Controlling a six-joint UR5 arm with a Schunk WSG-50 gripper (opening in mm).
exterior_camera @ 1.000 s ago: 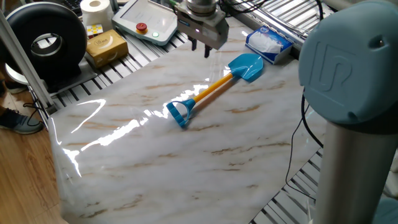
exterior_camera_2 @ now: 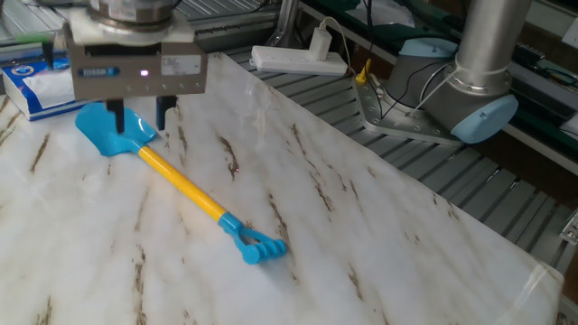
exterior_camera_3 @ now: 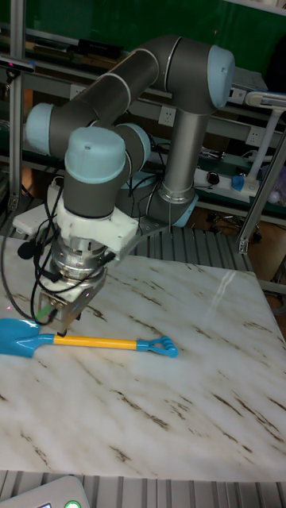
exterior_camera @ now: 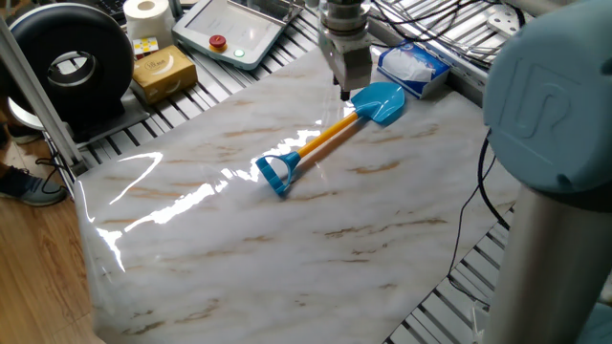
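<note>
A toy shovel with a blue blade, yellow shaft (exterior_camera: 327, 136) and blue handle lies flat on the marble-patterned table. Its blade (exterior_camera_2: 109, 127) points toward the blue-and-white pack, and its handle (exterior_camera_2: 256, 246) toward the table's middle. In exterior view 2 my gripper (exterior_camera_2: 141, 117) hangs over the blade end with its two dark fingers apart and nothing between them. Seen from exterior view 1, the gripper (exterior_camera: 345, 95) is turned edge-on near the joint of blade and shaft. Exterior view 3 has the gripper (exterior_camera_3: 63, 329) just above the shaft; the exact height gap is hard to judge.
A blue-and-white tissue pack (exterior_camera: 413, 69) stands close beyond the blade. The teach pendant (exterior_camera: 234, 31), a yellow box (exterior_camera: 164, 74) and a black spool (exterior_camera: 72, 67) sit off the far edge. The rest of the marble tabletop (exterior_camera: 258, 258) is clear.
In exterior view 1 my gripper has moved right, toward the shovel's blade end, and has rotated from broadside to edge-on. The shovel has stayed in place.
</note>
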